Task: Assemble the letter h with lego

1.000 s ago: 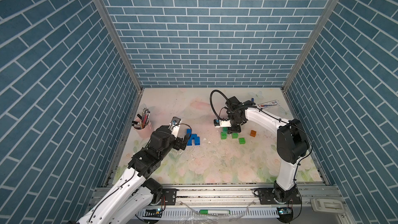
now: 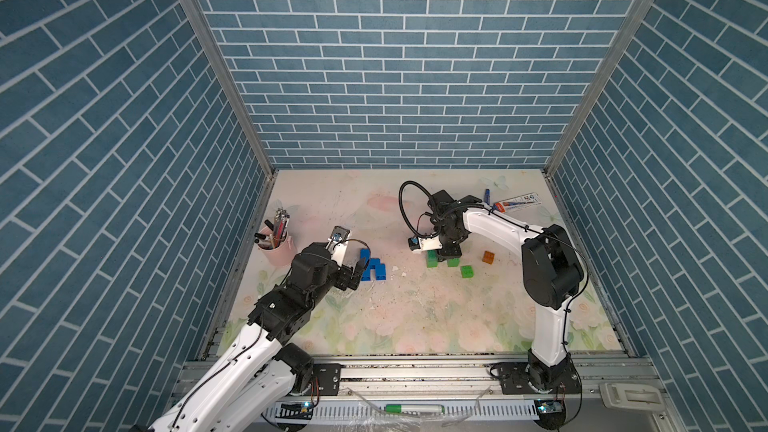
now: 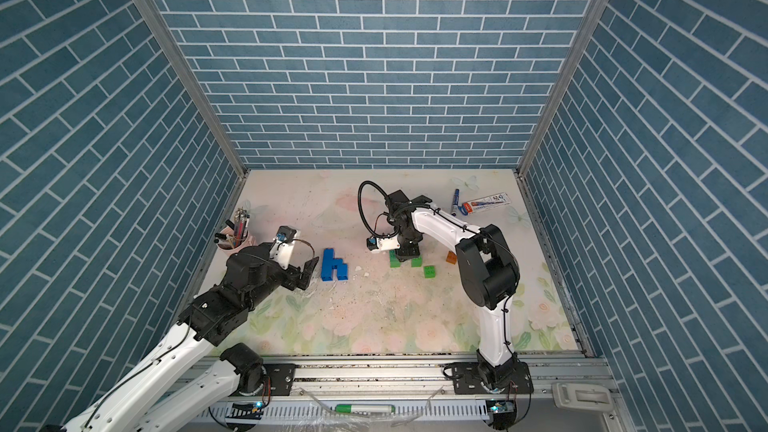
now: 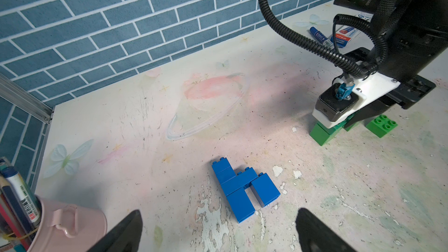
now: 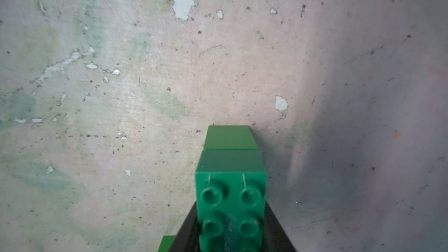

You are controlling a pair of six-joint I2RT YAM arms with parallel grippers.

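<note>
A blue h of bricks [image 4: 239, 200] lies on the table left of centre. In the right wrist view my right gripper is shut on a dark green brick [image 5: 231, 191], which sits over a lighter green brick [image 5: 228, 136]; from that view I cannot tell whether it is fully seated. Loose green bricks [image 4: 380, 125] [image 2: 467, 272] lie beside them. My left gripper stands open above the left side of the table, its fingers apart and empty.
A pink pen cup [image 4: 70, 224] is at the left. An orange brick [image 2: 488, 257] lies right of the green ones, with a blue marker [image 2: 487, 195] and a packet [image 2: 520, 200] at the back right. The back middle is clear.
My right gripper has moved down and slightly left, now low over the green bricks. The left arm has not moved.
</note>
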